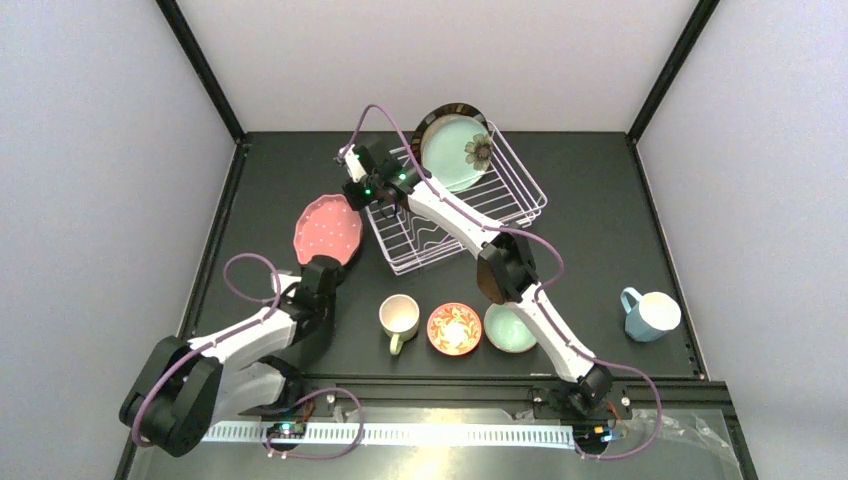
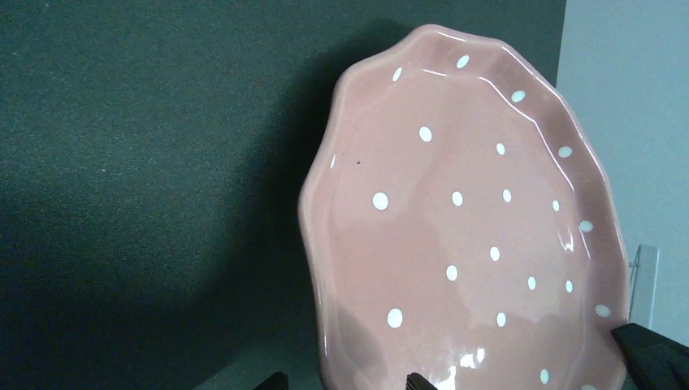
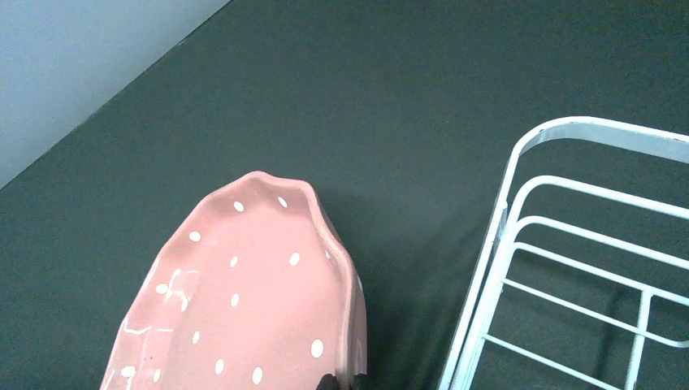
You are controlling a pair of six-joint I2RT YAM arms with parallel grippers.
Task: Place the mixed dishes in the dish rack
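Note:
A pink plate with white dots and a wavy rim (image 1: 328,229) is held tilted left of the white dish rack (image 1: 410,262). My right gripper is shut on its rim, one fingertip on each side. Reaching in from the plate's near side, my left gripper has its fingertips apart, and the near rim shows between them without a visible grip. From above, the left arm's wrist hides those fingers. In the rack stand a dark-rimmed plate (image 1: 449,110) and a pale green plate (image 1: 445,158) with a flower.
Along the front stand a cream mug (image 1: 399,313), an orange-patterned bowl (image 1: 454,329) and a green bowl (image 1: 508,330), the last beside the right arm. A blue mug (image 1: 652,315) sits far right. Bare table lies right of the rack.

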